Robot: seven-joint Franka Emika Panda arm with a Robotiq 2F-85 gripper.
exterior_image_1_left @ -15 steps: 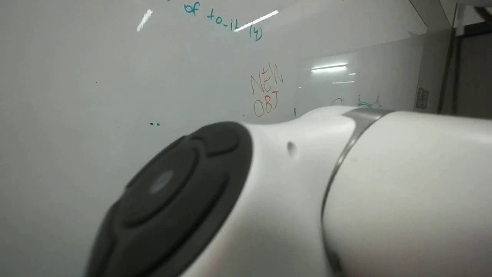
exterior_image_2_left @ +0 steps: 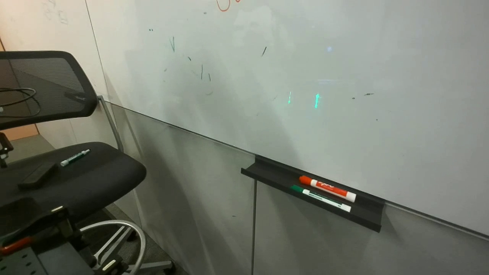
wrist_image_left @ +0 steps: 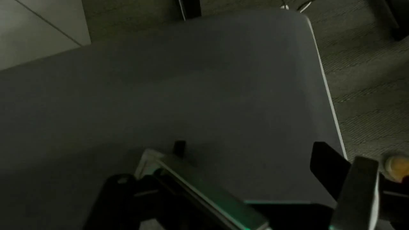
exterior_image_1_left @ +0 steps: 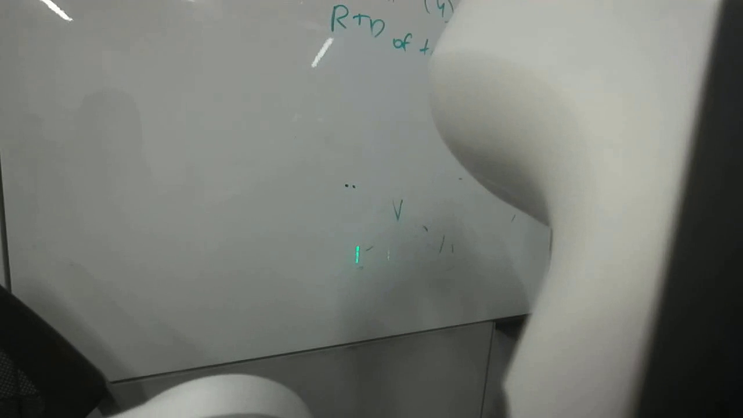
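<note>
In the wrist view my gripper is open, its dark fingers [wrist_image_left: 352, 187] wide apart at the lower edge. Nothing shows clasped between them; the frame is dim. Beneath them spreads a dark grey flat surface [wrist_image_left: 214, 88] with a rounded corner. Exterior view 2 shows a red marker [exterior_image_2_left: 330, 188] and a green-capped white marker [exterior_image_2_left: 323, 199] lying on a black tray [exterior_image_2_left: 270, 173] below the whiteboard [exterior_image_2_left: 412, 151]. Another white marker [exterior_image_2_left: 75, 157] and a black block [exterior_image_2_left: 39, 176] rest on a chair seat [exterior_image_2_left: 107, 174]. My gripper is hidden in exterior view 1 but partly visible at the lower left of exterior view 2.
White arm parts [exterior_image_1_left: 599, 174] fill the right of exterior view 1, in front of the marked whiteboard [exterior_image_1_left: 209, 209]. The chair's mesh back [exterior_image_2_left: 41, 82] stands at the left in exterior view 2. Carpet [wrist_image_left: 368, 92] lies beyond the grey surface's edge.
In exterior view 1 the white arm, about a second ago across the lower middle with its dark round cover showing, now stands at the right. The board's writing appears shifted rightward, and the board's lower edge shows.
</note>
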